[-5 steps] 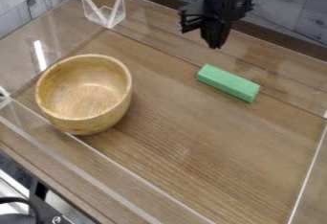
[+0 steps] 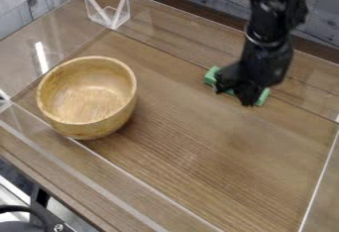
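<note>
My black gripper (image 2: 247, 94) has its fingers low over a green block (image 2: 219, 77) on the right-middle of the wooden table, hiding much of it. Whether anything is between the fingers cannot be made out; the image is slightly blurred there.
A round wooden bowl (image 2: 86, 89) stands on the left. A clear plastic object (image 2: 110, 13) lies at the back left. The front and middle of the table (image 2: 185, 167) are bare. A grey wall or edge runs along the back right.
My gripper has come forward and down from the back of the table to over the green block, which it now partly covers.
</note>
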